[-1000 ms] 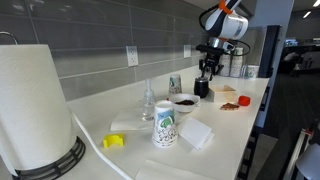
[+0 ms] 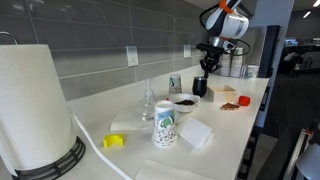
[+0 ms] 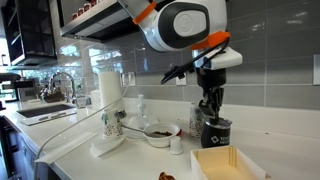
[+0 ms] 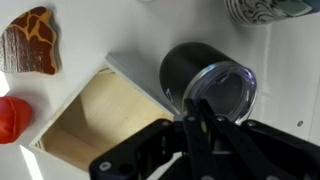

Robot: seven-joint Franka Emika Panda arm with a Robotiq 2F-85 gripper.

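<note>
A black canister with a clear, shiny rim stands at the far end of the counter, beside a light wooden box. My gripper points down over it in exterior view 2. At the canister's near rim, the dark fingertips are close together in the wrist view, and the gripper looks shut on that rim. The exact contact is partly hidden by the fingers. From exterior view 1 the same canister appears small, below the arm. The open wooden box is empty where its inside shows.
A red object and a brown patterned piece lie near the box. A white bowl with dark contents, a patterned cup and a white container stand closer to the paper towel roll. The tiled wall runs behind.
The arm and gripper have shifted slightly above the canister. Other things on the counter look the same.
</note>
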